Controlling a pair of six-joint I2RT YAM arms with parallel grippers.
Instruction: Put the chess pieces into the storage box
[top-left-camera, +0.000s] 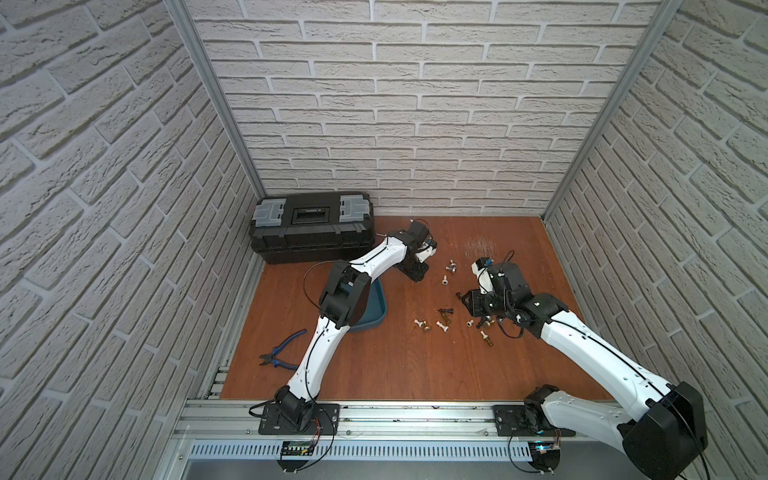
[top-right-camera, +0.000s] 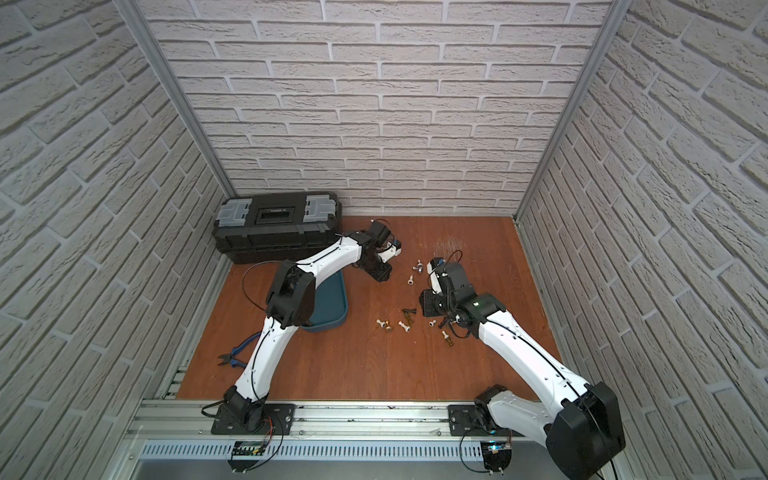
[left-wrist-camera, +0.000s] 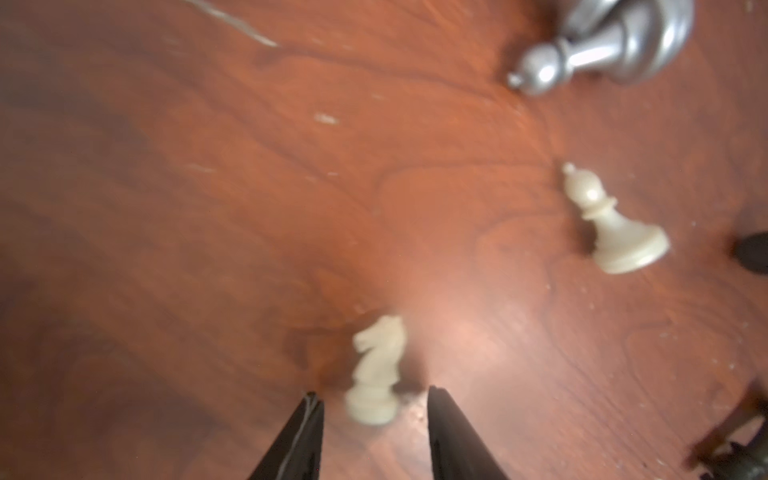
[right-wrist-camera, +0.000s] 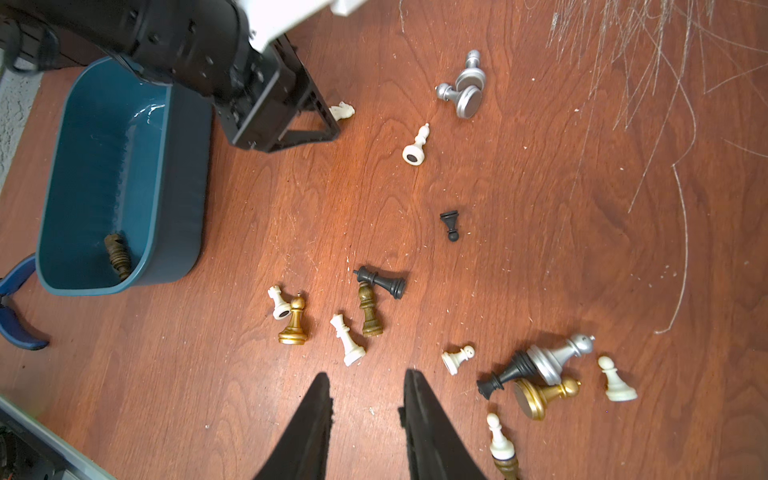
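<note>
In the left wrist view a white knight (left-wrist-camera: 382, 364) lies on the table, its base between the tips of my left gripper. Gaps show on both sides of the knight, so the gripper is open. My right gripper is open and empty, above the table. The blue storage box (right-wrist-camera: 182, 192) holds a brown piece (right-wrist-camera: 117, 254). Lying across the table are a white bishop (right-wrist-camera: 416, 145), a black pawn (right-wrist-camera: 449, 225), silver pieces (right-wrist-camera: 470, 84), a white queen (right-wrist-camera: 347, 340), a gold pawn (right-wrist-camera: 294, 321) and several others.
A black toolbox (top-left-camera: 312, 228) stands at the back left. Blue-handled pliers (top-left-camera: 281, 349) lie left of the storage box. My left arm reaches over the box. The front strip of the table is clear. Thin pale strands show at the back right.
</note>
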